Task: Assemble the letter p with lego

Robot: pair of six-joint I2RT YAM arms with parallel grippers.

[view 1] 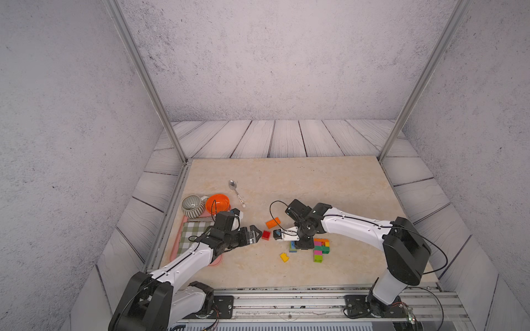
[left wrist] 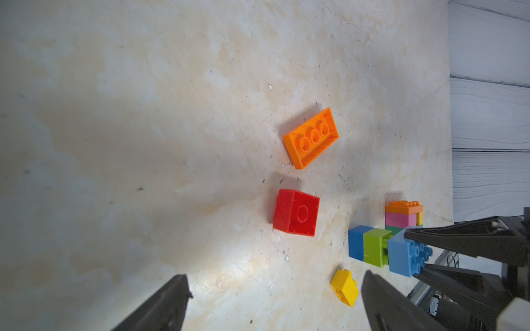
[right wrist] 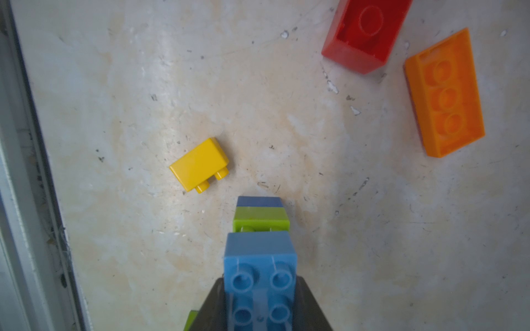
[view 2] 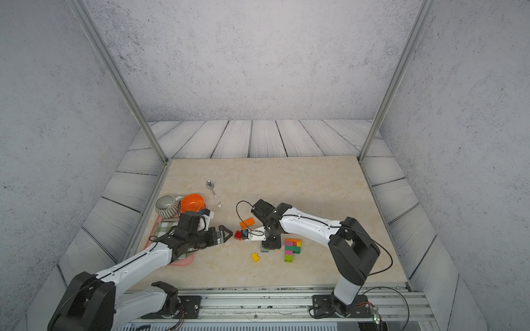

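My right gripper is shut on a light blue brick (right wrist: 260, 245), its studs facing the wrist camera. Beyond that brick are a lime brick (left wrist: 376, 246) and a dark blue brick (left wrist: 358, 242), in line with it; whether they are joined to it I cannot tell. A multicoloured brick build (view 2: 292, 250) of orange, pink, teal and lime pieces lies just right of this gripper. The left gripper stands open and empty, left of a red brick (left wrist: 298, 213). An orange brick (left wrist: 312, 138), hollow side up, and a small yellow brick (right wrist: 199, 164) lie loose nearby.
At the table's left are a pink tray (view 1: 175, 249) with a checked cloth, an orange bowl (view 1: 218, 203) and a striped cup (view 1: 192, 206). A spoon (view 1: 236, 193) lies behind them. The back and right of the table are clear.
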